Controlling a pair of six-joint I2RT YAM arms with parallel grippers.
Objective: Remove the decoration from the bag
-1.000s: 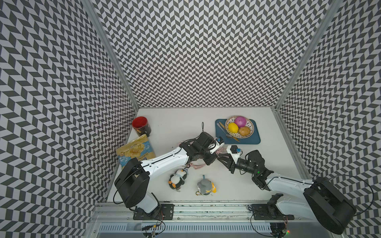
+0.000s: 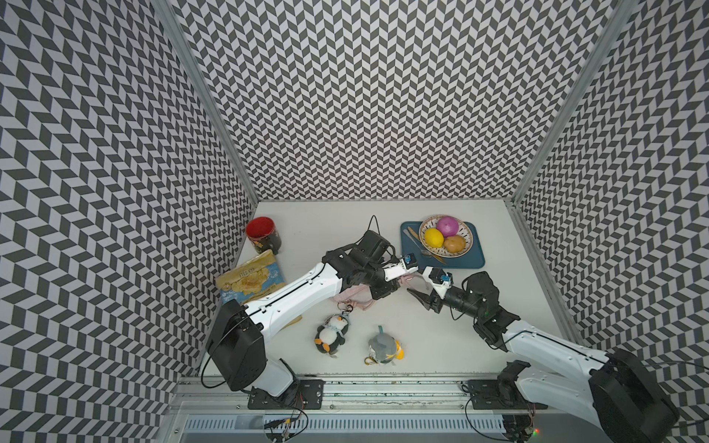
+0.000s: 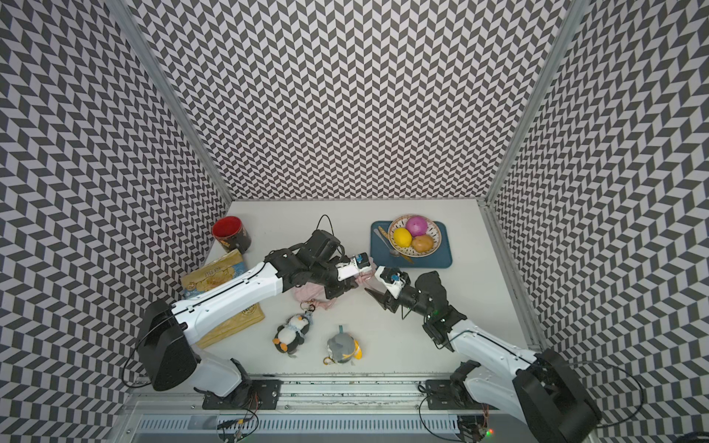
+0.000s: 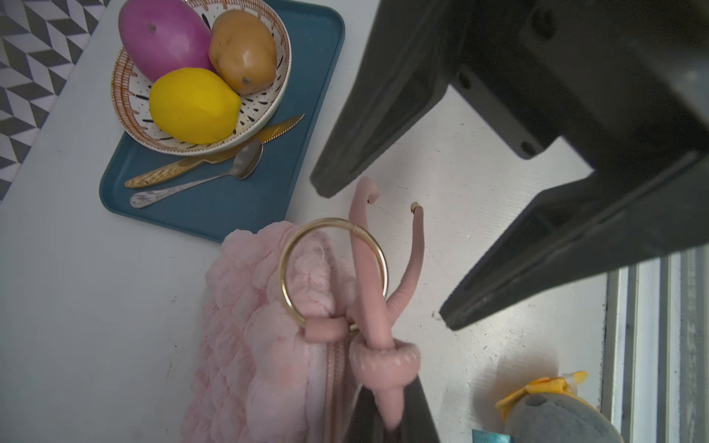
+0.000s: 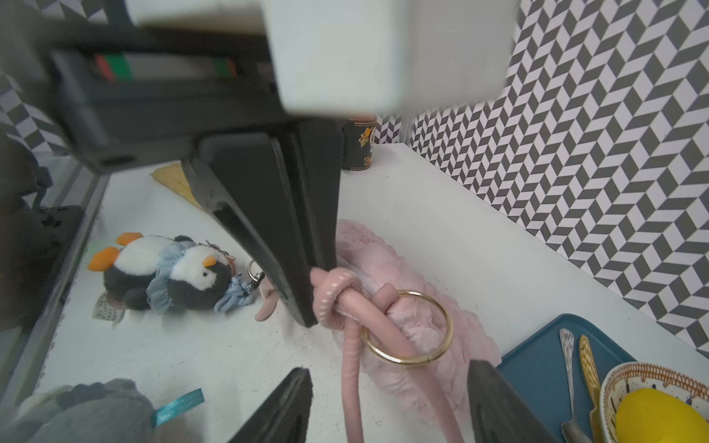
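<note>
The fluffy pink bag [image 4: 251, 347] lies mid-table, partly under my left arm in both top views. My left gripper is shut on a pink cord just beside its knot [image 4: 384, 361]. Through the cord end passes a gold ring [image 5: 413, 361] at the bag's zipped edge. Two loose cord ends [image 4: 417, 251] stick out between the spread fingers of my open right gripper, without contact that I can make out. A penguin plush [image 2: 332, 333] with a metal clasp lies in front of the bag; whether it is attached cannot be told.
A grey plush [image 2: 382, 346] with a yellow part lies near the front edge. The blue tray [image 2: 478, 254] holds a fruit bowl and cutlery at the back right. A red-and-black mug [image 2: 263, 234] and a food packet [image 2: 251, 277] are on the left.
My right gripper has backed off slightly from the left one and turned. The left arm shifted a little up and left, tilting its wrist.
</note>
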